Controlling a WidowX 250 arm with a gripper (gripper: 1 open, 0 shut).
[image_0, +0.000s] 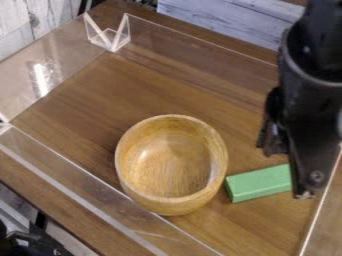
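Note:
A round wooden bowl (171, 165) sits on the wooden table, empty. Just right of it lies a green rectangular block (257, 184), partly covered by the dark gripper (297, 160), which hangs over the right side of the view. Its fingertips are dark and overlap one another, so the state of the fingers is hard to make out.
Clear plastic walls edge the table (107, 110) on the left and front. A small clear holder (110, 32) stands at the back left. The middle and back of the tabletop are free.

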